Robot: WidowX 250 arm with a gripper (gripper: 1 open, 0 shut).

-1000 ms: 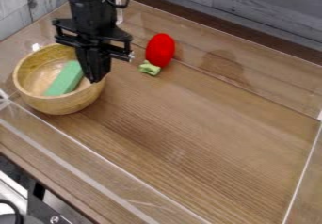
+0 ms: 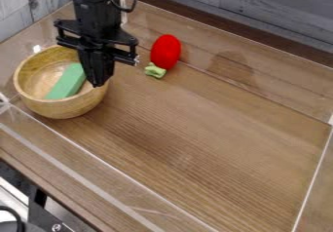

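Note:
The black gripper (image 2: 96,57) hangs over the right part of a wooden bowl (image 2: 68,108) on the left of the table. Its fingertips are too small and dark to show anything between them clearly. In the bowl lies a long green object (image 2: 65,83), partly behind the arm. Right of the arm, a red rounded object (image 2: 166,52) stands on the table, with a small light-green piece (image 2: 155,71) just in front of it.
The wooden table (image 2: 221,138) is clear across its middle and right. A dark wall edge runs along the back. Cables and a dark part (image 2: 11,222) are at the lower left edge.
The arm and gripper have stayed almost still over the bowl. The objects on the table look unmoved.

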